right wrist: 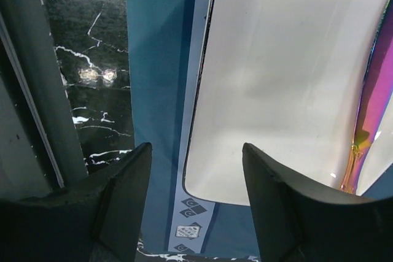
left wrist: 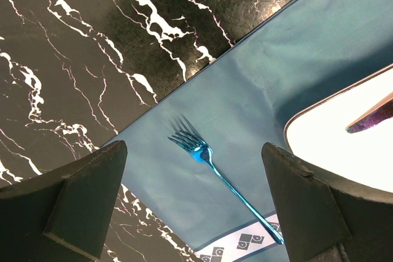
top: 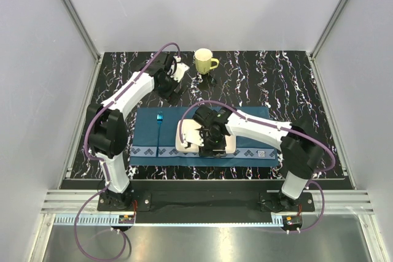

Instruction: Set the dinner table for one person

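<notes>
The cream plate [top: 180, 145] lies on the blue placemat [top: 245, 128], partly hidden by my right arm in the top view. My right gripper [top: 213, 151] is above the plate's front side. In the right wrist view, the plate's long edge [right wrist: 195, 108] passes between its parted fingers, which hold nothing. An iridescent purple utensil [right wrist: 368, 115] rests across the plate, its full shape cut off. A blue fork [left wrist: 224, 179] lies on the mat, left of the plate. My left gripper [top: 175, 94] hovers open and empty behind the mat's left part.
A yellow mug [top: 204, 61] stands at the back of the black marbled table [top: 288, 84], just right of the left gripper. Free room spreads over the table's back right. The walls close in the sides and back.
</notes>
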